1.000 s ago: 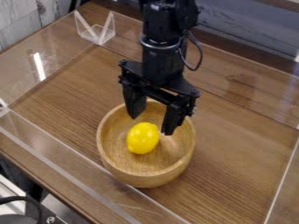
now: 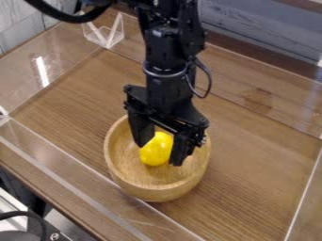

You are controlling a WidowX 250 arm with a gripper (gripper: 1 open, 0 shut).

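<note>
A wooden bowl (image 2: pixel 153 186) sits at the middle front of the table, with a yellow oval object (image 2: pixel 154 151) inside it. The black gripper (image 2: pixel 157 136) is lowered over the bowl, its fingers around the top of the yellow object and partly hiding it. I cannot tell whether they grip it.
The wooden table (image 2: pixel 251 188) is clear to the right and at the left. A clear plastic piece (image 2: pixel 104 30) stands at the back left. A white wall edge (image 2: pixel 270 42) runs along the back, and a black cable lies at the front left corner.
The arm has moved down and toward the front, so the gripper now covers more of the yellow object. The bowl has stayed in place.
</note>
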